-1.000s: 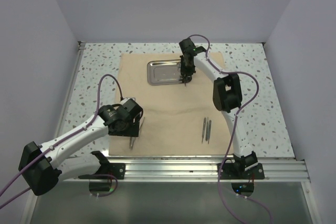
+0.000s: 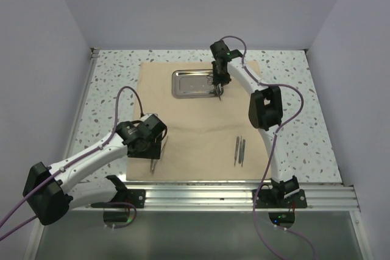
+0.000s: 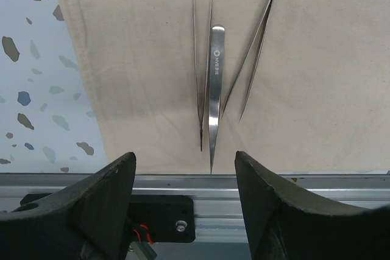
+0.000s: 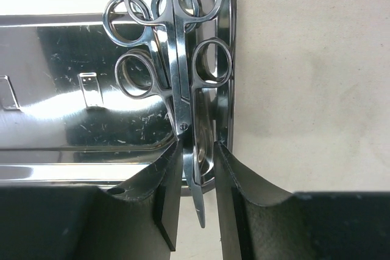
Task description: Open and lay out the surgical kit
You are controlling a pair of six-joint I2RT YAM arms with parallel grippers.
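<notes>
The steel tray (image 2: pixel 191 83) sits at the upper middle of the beige cloth. Several scissor-like instruments (image 4: pixel 181 59) lie piled along its right end, one blade reaching over the near rim. My right gripper is over that end, fingers narrowly apart around the lower part of the instruments; whether it grips is unclear. My left gripper hangs open over the lower left of the cloth, above tweezers (image 3: pixel 214 89), several in all, with nothing between its fingers. Three slim instruments (image 2: pixel 241 150) lie at the lower right.
The cloth's middle (image 2: pixel 195 120) is bare. Speckled table (image 2: pixel 311 120) shows on both sides, and a metal rail (image 2: pixel 183 193) runs along the front edge.
My right gripper has shifted slightly right and up in the top view, and the tray and protruding blade moved slightly right earlier. The left arm has shifted slightly right.
</notes>
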